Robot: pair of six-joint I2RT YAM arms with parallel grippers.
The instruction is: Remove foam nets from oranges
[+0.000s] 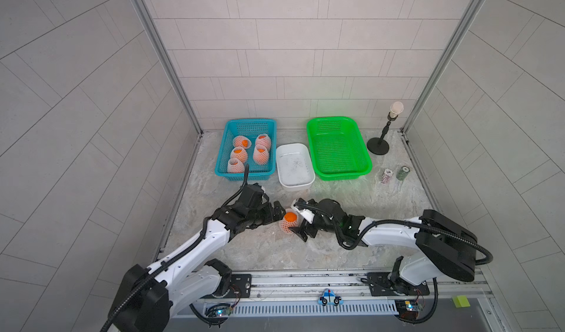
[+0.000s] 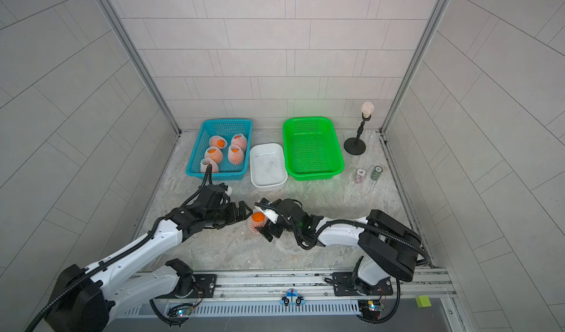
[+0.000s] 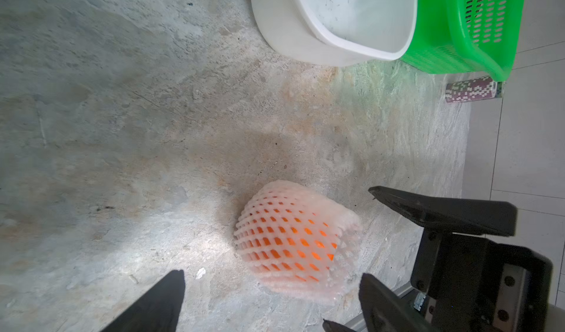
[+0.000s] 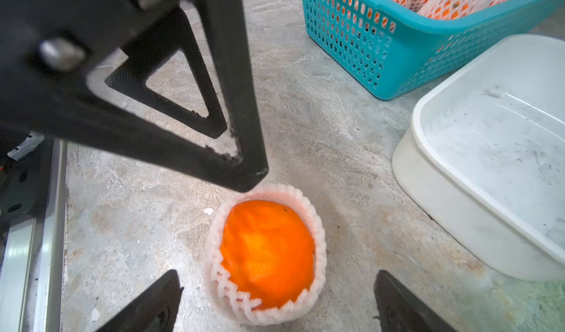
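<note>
One orange in a pink foam net (image 1: 289, 221) lies on the table between the grippers; from the right wrist its bare orange top shows inside the net's rim, while in the left wrist view the mesh (image 3: 294, 238) covers its side. My left gripper (image 1: 276, 211) stands open just left of it, empty. My right gripper (image 2: 263, 232) is open at its right, close over it, with nothing between the fingers. More netted oranges (image 1: 261, 154) are in the blue basket (image 1: 245, 174) at the back left.
A white tray (image 1: 295, 164) sits behind the orange, beside a green basket (image 1: 339, 149). At the right are a black stand (image 1: 377, 145) and two small stacks of poker chips. The table front is bordered by a metal rail.
</note>
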